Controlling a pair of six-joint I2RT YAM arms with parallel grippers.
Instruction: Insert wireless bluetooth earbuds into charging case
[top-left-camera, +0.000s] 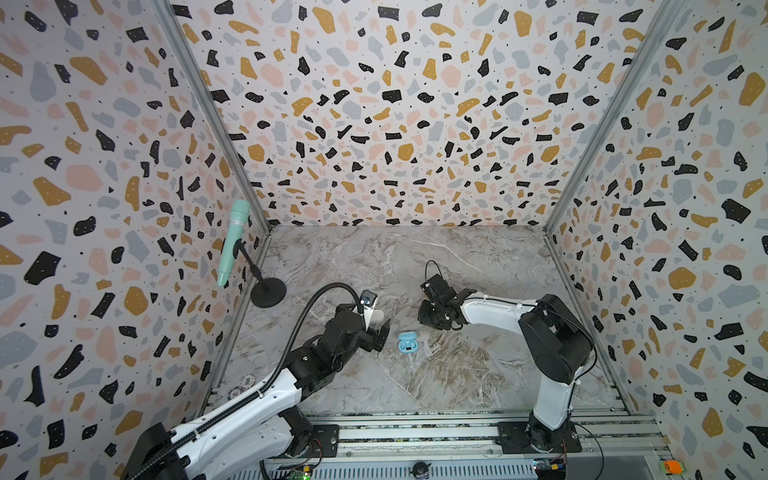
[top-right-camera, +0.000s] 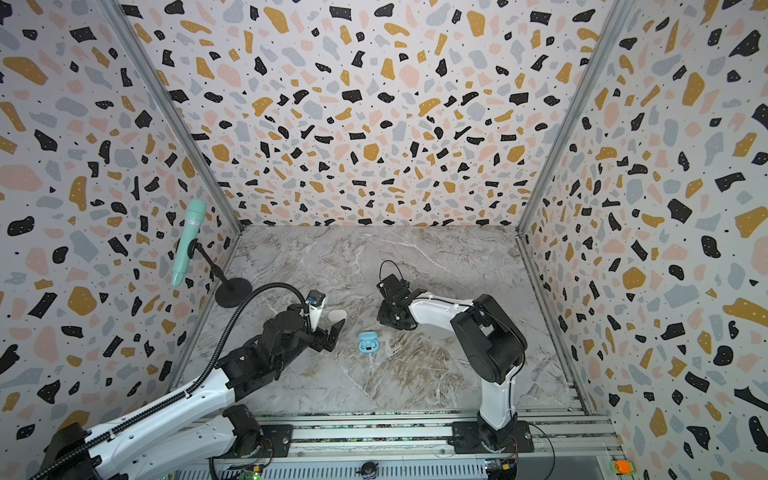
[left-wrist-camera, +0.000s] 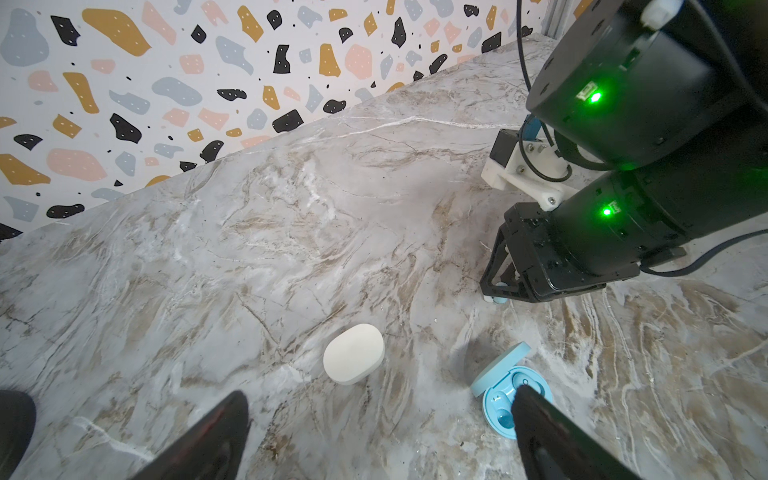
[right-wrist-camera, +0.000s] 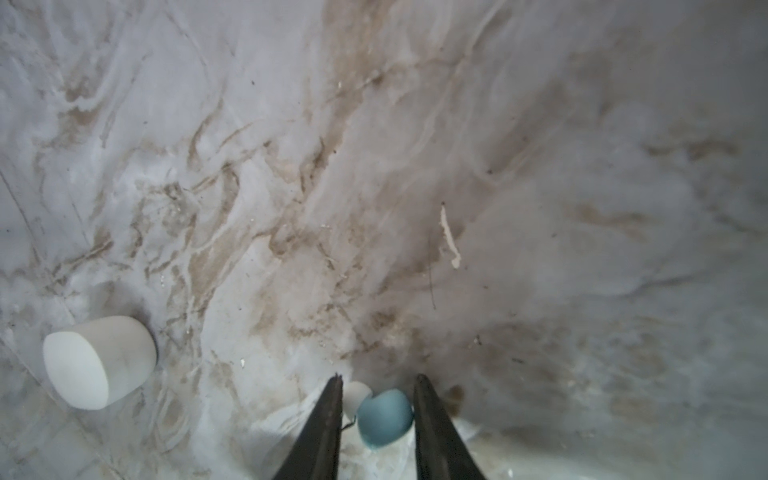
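Observation:
The light blue charging case (top-left-camera: 408, 344) stands lid-up on the marble table, also visible in the left wrist view (left-wrist-camera: 512, 392). Above the table, right and behind it, my right gripper is part open around a small blue earbud (right-wrist-camera: 384, 417), with a white piece beside it; whether the fingers grip it is unclear. My left gripper stands open to the left of the case, nothing between its fingers. A white oval case (left-wrist-camera: 353, 352) lies left of the blue one.
A black stand (top-left-camera: 267, 291) holding a mint tube stands at the left. The back of the table is clear. Patterned walls border three sides.

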